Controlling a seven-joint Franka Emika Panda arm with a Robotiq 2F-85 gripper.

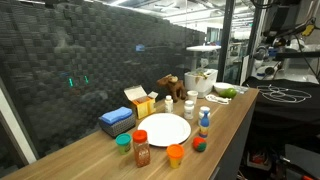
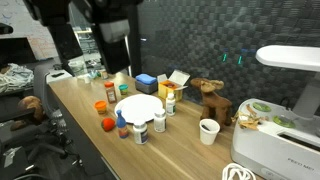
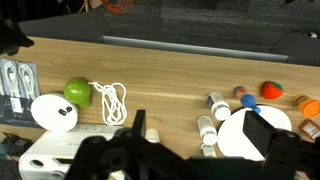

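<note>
My gripper hangs high above the table, its dark fingers wide apart with nothing between them in the wrist view. Below lies a white plate [image 1: 165,129] on the wooden tabletop. Near it stand an orange cup [image 1: 175,154], a red tomato-like object [image 1: 199,144], a small blue bottle [image 1: 204,126] and several white bottles [image 3: 217,103]. On the plate's other side are a red-capped jar [image 1: 142,150], a teal cup [image 1: 124,143] and a dark basket with a blue cloth-like item [image 1: 116,116]. The arm shows only as a dark blur in exterior view 2.
A yellow box [image 1: 144,104] and a brown plush animal [image 2: 213,105] stand along the dark back wall. Farther along are a white cup [image 2: 209,131], a green pepper-like object [image 3: 77,92], a white cord [image 3: 110,103] and a white machine [image 2: 278,142]. Bare tabletop [image 3: 170,75] lies along the front.
</note>
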